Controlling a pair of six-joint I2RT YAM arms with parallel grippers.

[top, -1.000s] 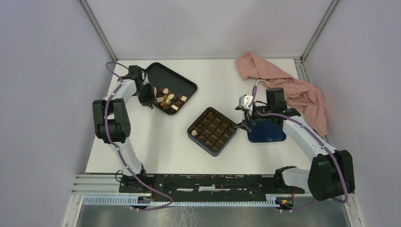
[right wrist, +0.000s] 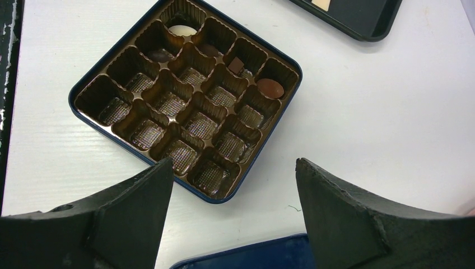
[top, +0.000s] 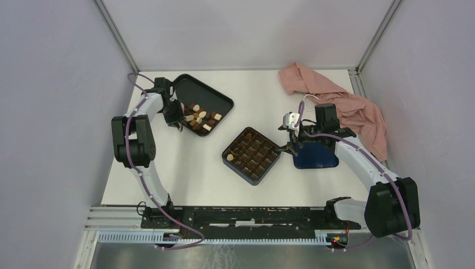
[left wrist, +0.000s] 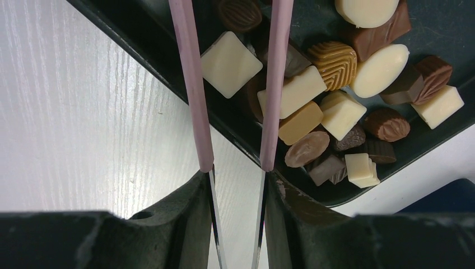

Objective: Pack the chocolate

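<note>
My left gripper point(top: 182, 112) hangs over the near-left end of a black tray point(top: 199, 89) of assorted chocolates. In the left wrist view its pink fingers point(left wrist: 190, 84) stand part open, with white and dark chocolates point(left wrist: 229, 64) beneath and around them; whether they touch any is unclear. The chocolate box point(top: 251, 176) with a divided insert sits at the centre, several compartments along one side holding chocolates, the rest empty. My right gripper is open beside the box's right, empty between its fingers.
A dark blue tray point(top: 315, 159) lies under the right arm. A pink cloth point(top: 353, 112) is piled at the back right. The table point(top: 190, 174) is clear between the left arm and the box.
My left gripper has shifted very slightly over the tray. The right arm, box and trays look unchanged.
</note>
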